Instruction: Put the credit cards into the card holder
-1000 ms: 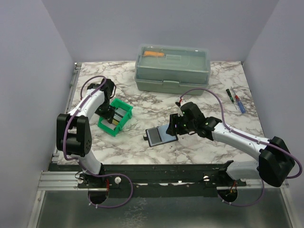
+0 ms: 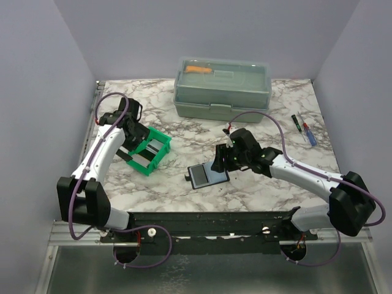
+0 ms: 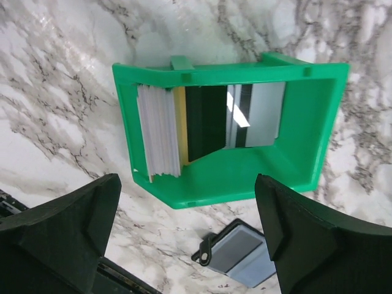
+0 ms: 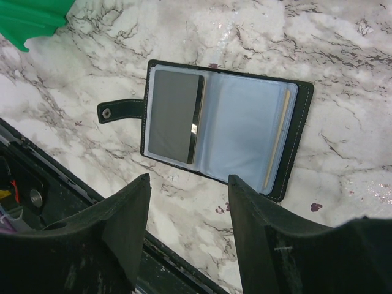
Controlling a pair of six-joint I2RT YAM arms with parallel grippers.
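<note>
Several cards stand on edge inside the green basket: a white stack (image 3: 159,130), a yellow card (image 3: 181,125), a black card (image 3: 205,120) and a grey-white one (image 3: 264,115). My left gripper hangs open above the green basket (image 3: 229,191), nothing between its fingers. On the marble table the black card holder (image 4: 294,141) lies spread open, its strap toward the left. A dark grey card (image 4: 174,115) shows in its left side; the right side has a clear sleeve (image 4: 242,125). Above the holder, my right gripper is open and empty.
A lidded grey-green box (image 2: 222,92) stands at the back middle. Pens (image 2: 307,131) lie at the far right. Bare marble (image 2: 184,138) separates basket and card holder.
Over the last second my left arm has swung left, drawing back from over the basket, so more of the cards shows. The right arm has barely shifted; basket and holder stay put.
</note>
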